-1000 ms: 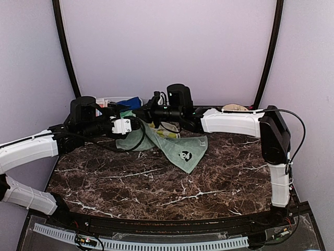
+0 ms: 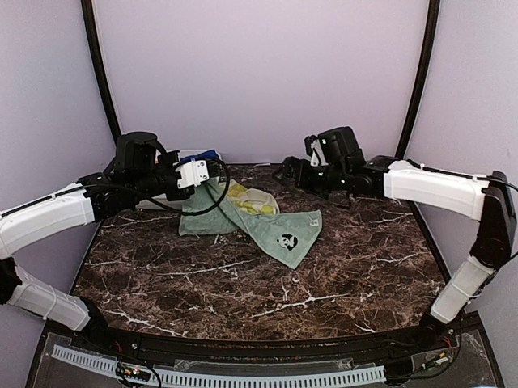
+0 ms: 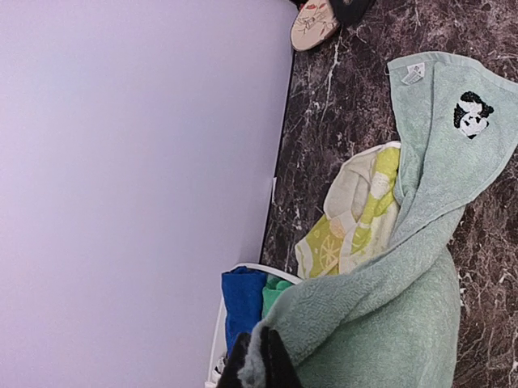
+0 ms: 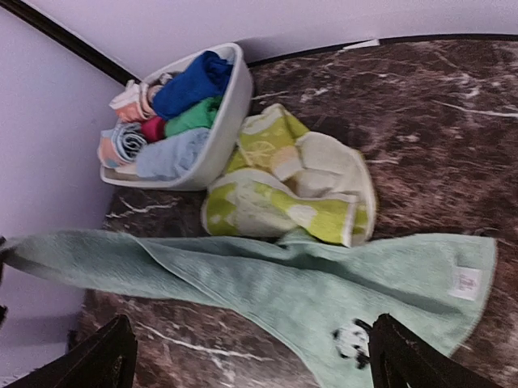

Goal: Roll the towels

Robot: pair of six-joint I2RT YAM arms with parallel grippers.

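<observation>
A mint towel with a panda [image 2: 275, 238] [image 3: 477, 97] [image 4: 316, 299] lies partly on the table, one end raised in a twisted strip to my left gripper, which is shut on it at the upper left of the top view. My right gripper stands open over the towel to the right, nothing between its fingers. A crumpled yellow-and-white towel [image 3: 360, 210] [image 4: 283, 178] lies behind the mint one.
A white bin [image 4: 231, 121] of folded and rolled cloths stands at the back left. A round pale object [image 3: 312, 24] is at the back right. The table's front and right [image 2: 364, 275] are clear.
My right gripper has left the raised towel end and moved right, now apart from the left one. The left gripper has risen slightly with the towel in it.
</observation>
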